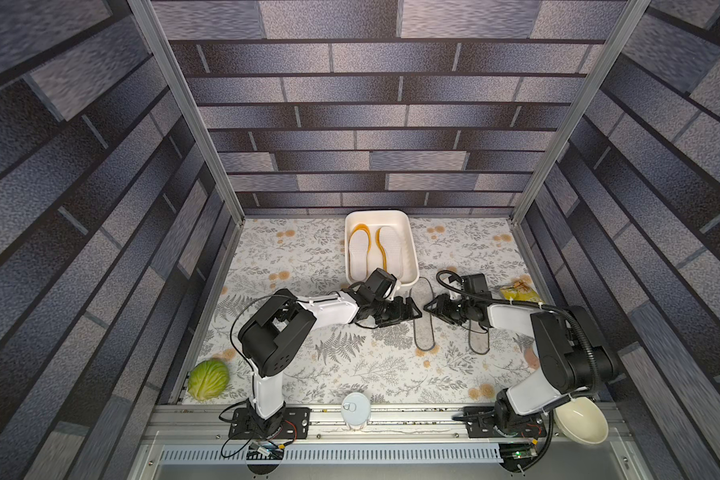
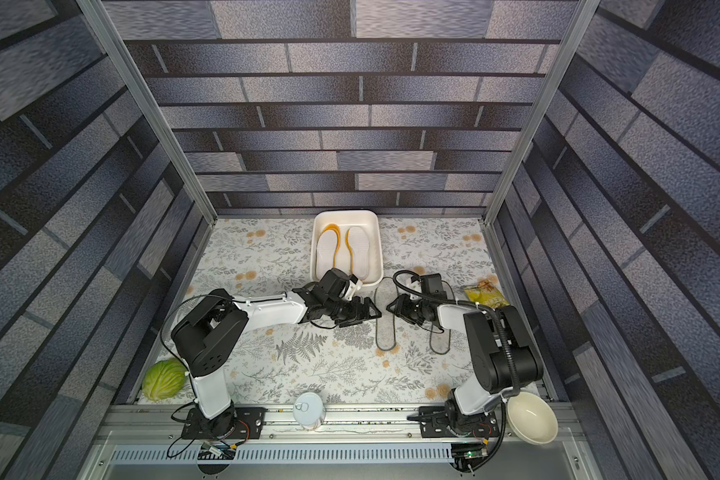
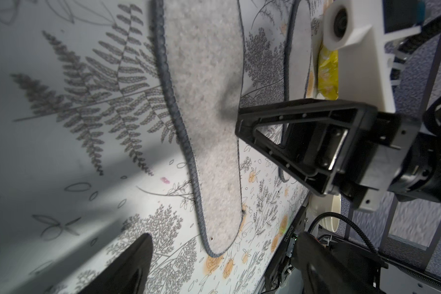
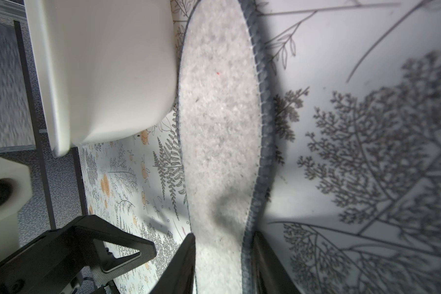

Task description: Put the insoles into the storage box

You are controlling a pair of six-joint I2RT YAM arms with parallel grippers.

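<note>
The white storage box (image 1: 400, 256) at the back holds two white-and-orange insoles (image 1: 358, 252). In front of it a grey insole (image 3: 205, 147) lies flat, between the two grippers in the top views; another (image 2: 440, 342) lies partly under my right arm. My left gripper (image 1: 408, 310) is at that first insole's left side, fingers apart, low over the table. My right gripper (image 1: 437, 305) stands open at its right; in the right wrist view its fingertips (image 4: 257, 254) are low at an insole's edge.
A cabbage (image 1: 208, 377) lies front left, a can (image 1: 355, 408) at the front middle, a bowl (image 1: 581, 424) front right, a yellow packet (image 2: 488, 296) at the right. The back corners are clear.
</note>
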